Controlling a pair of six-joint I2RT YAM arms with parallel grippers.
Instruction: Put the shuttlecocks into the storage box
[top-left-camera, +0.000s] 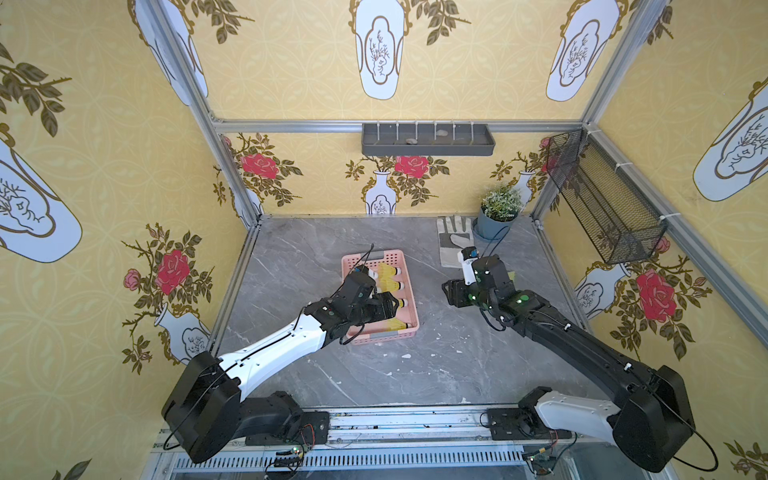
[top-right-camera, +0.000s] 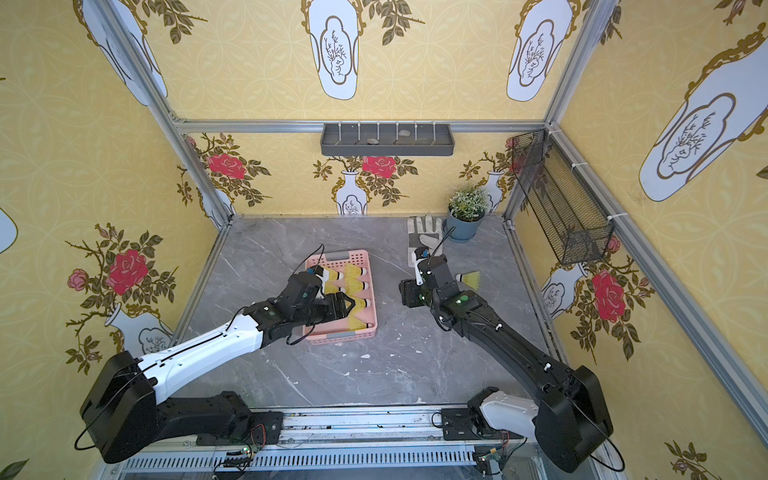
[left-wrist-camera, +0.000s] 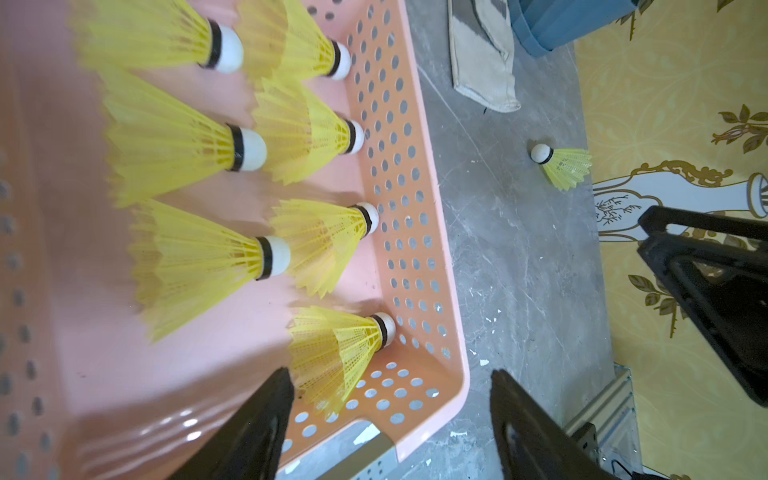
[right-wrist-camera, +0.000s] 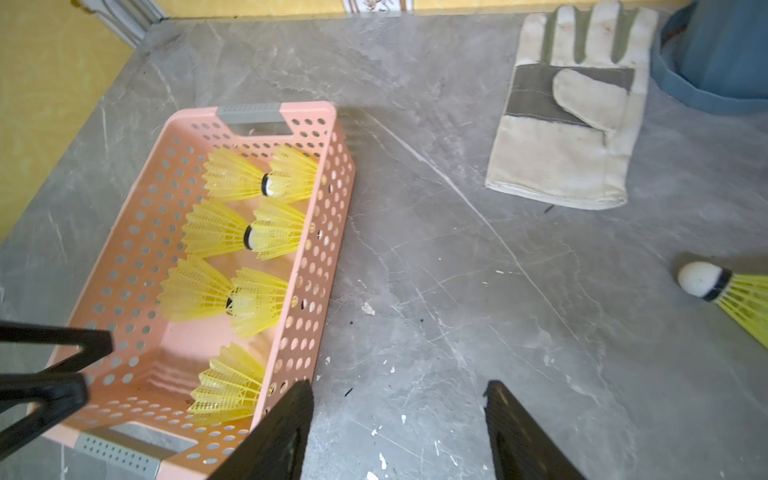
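Note:
A pink perforated storage box (left-wrist-camera: 428, 240) holds several yellow shuttlecocks (left-wrist-camera: 192, 264) lying on their sides. My left gripper hangs above the box, fingers apart with nothing seen between them. My right gripper is over the table right of the box, also open and empty. One loose shuttlecock (right-wrist-camera: 720, 284) lies on the table to the right of it, white cork toward the left.
A grey-and-white glove (right-wrist-camera: 560, 152) lies at the back right beside a blue plant pot (top-right-camera: 462, 228). A wire basket (top-right-camera: 560, 200) hangs on the right wall. Bare table surrounds the box.

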